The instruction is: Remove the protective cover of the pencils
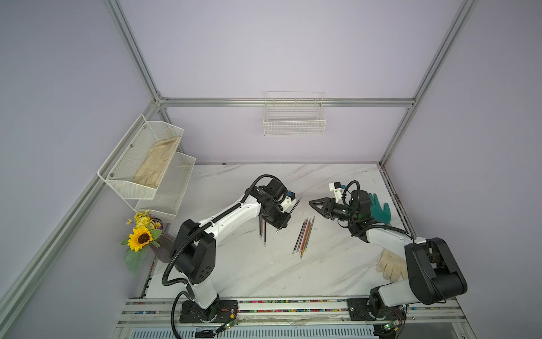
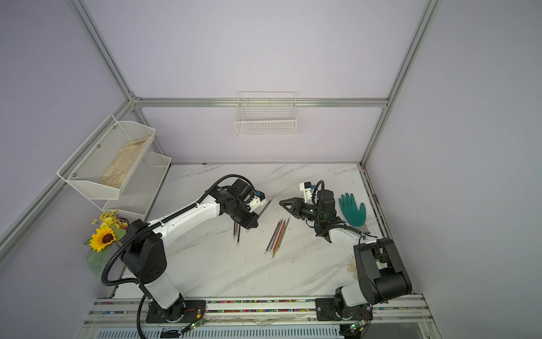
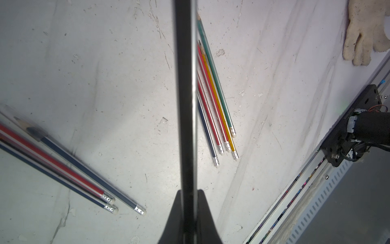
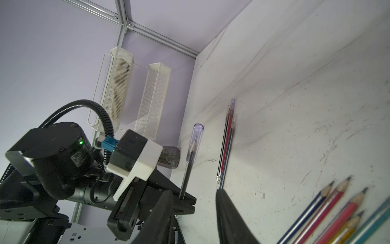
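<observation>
Held nearly level in my left gripper [image 1: 284, 221] is a dark pencil [image 4: 187, 174], pinched nearer its eraser end. A clear cover [image 4: 197, 134] still encloses its sharpened tip. In the left wrist view this pencil [image 3: 186, 122] runs blurred down the middle. My right gripper is open and empty, to the right of the held pencil and apart from it. Left of the middle lie a few pencils [image 3: 77, 162], navy and red, and a clear cover shows on the nearest navy one's tip. Several uncovered pencils [image 1: 303, 238] lie side by side mid-table.
A teal glove [image 1: 380, 209] and a beige glove [image 1: 392, 265] lie at the right. A vase of sunflowers [image 1: 144, 237] stands at the left by wire shelves [image 1: 146, 163]. The front of the table is clear.
</observation>
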